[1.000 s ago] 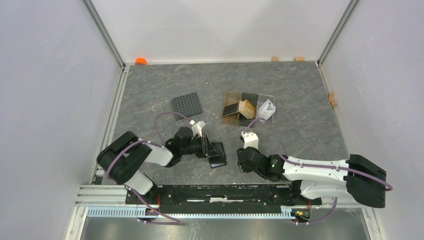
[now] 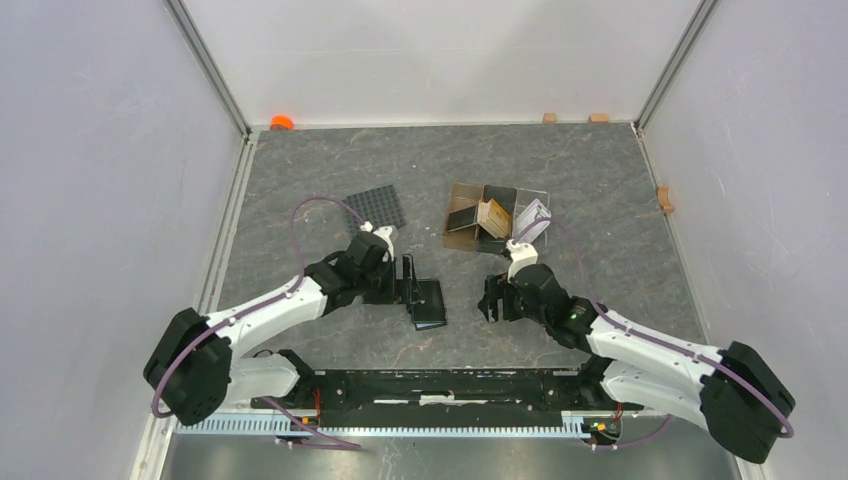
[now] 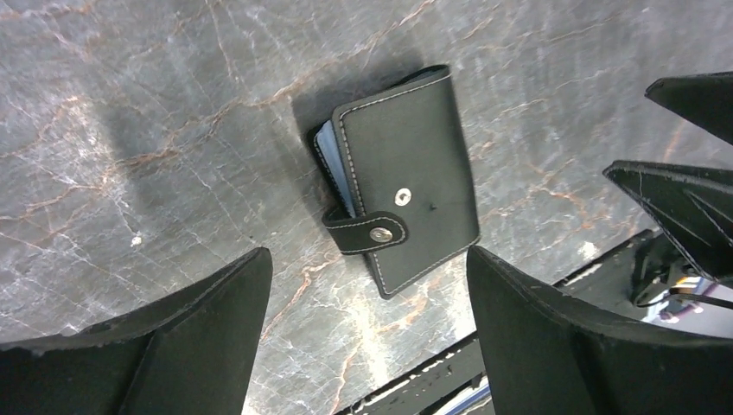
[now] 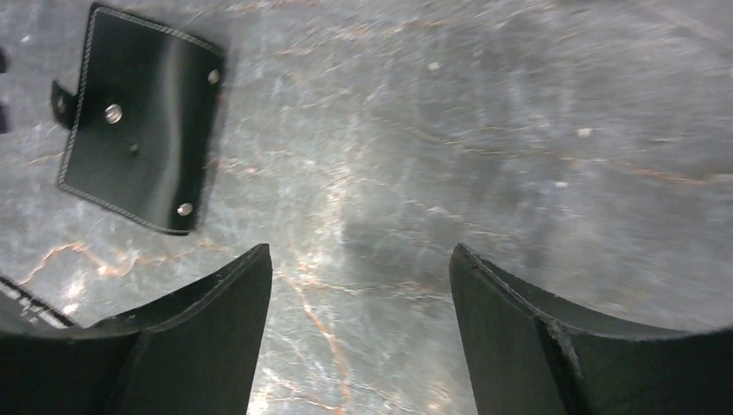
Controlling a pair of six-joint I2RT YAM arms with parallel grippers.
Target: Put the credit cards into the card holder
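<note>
The black card holder (image 3: 423, 164), stitched along its edges, lies folded on the table; its strap (image 3: 367, 233) bends around one side. A bluish layer (image 3: 335, 164) shows at that side; whether it is a card or a sleeve, I cannot tell. My left gripper (image 2: 409, 280) is open above the holder's left part, with nothing held. To the right of the holder, my right gripper (image 2: 490, 300) hangs open over bare table. In the right wrist view the holder (image 4: 147, 121) sits at upper left, outside the fingers (image 4: 246, 285). No loose credit card can be made out clearly.
A divided bin (image 2: 460, 238) stands behind, containing a dark item, a tan box (image 2: 493, 218) and a white patterned item (image 2: 534, 216). A dark ribbed mat (image 2: 376, 205) lies back left, partly behind the left arm. Table right of the bin is clear.
The left gripper has drawn back left from the holder, which has shifted slightly left. My right gripper moved away right and back.
</note>
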